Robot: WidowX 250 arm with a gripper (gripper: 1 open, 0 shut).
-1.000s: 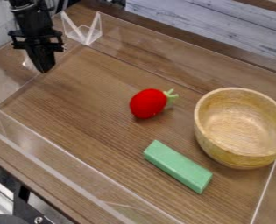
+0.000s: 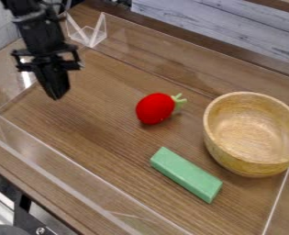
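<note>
My black gripper (image 2: 41,88) hangs at the upper left, shut, with nothing visible between its fingers. To its right, a red strawberry-like object with a green top (image 2: 155,108) lies on the wooden table (image 2: 97,170). A tan round bowl (image 2: 250,135) sits at the right, and a green block (image 2: 186,173) lies below the red object.
The table between my gripper and the red object is clear, as is the lower left. A pale frame or rail runs along the left edge.
My gripper has moved down and to the right from the top left corner. The red object, bowl and green block are unchanged.
</note>
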